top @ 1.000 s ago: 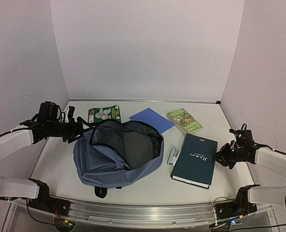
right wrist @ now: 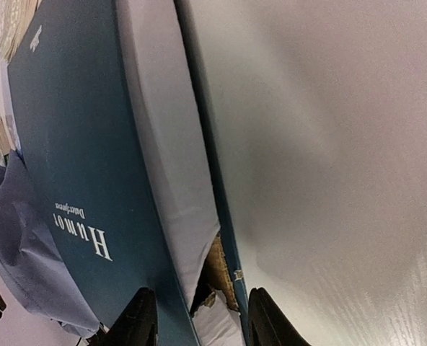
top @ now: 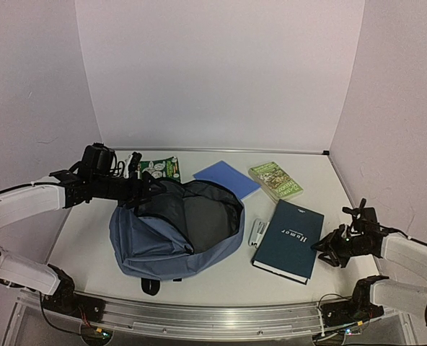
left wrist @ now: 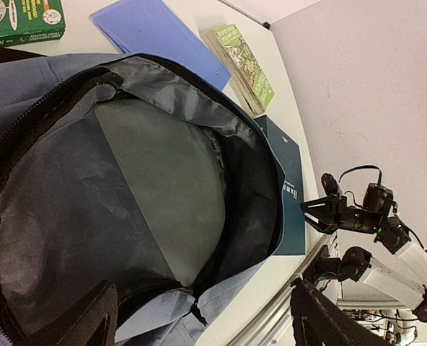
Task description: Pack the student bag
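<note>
The blue backpack [top: 224,249] lies on the table with its main compartment unzipped; its grey inside looks empty. Above its upper-left rim hovers my left gripper [top: 147,189], and its fingers [left wrist: 84,321] are wide apart with nothing between them. A dark blue "Humor" book [top: 289,238] lies right of the bag. At that book's right edge is my right gripper. Its fingers [right wrist: 135,321] stand on either side of the page edge; whether they press on it cannot be told. Behind the bag are a green box [top: 160,169], a blue folder [top: 224,178] and a green paperback [top: 276,180].
A small white item [top: 258,231] sits against the big book's left side, close to the bag. Walls rise at the left, right and back. A metal rail [top: 206,317] runs along the front. Bare table lies in front of the big book.
My left gripper has moved right, from beside the bag to over its rim. My right gripper has shifted slightly left and towards the front; the big book's near end has slid slightly left.
</note>
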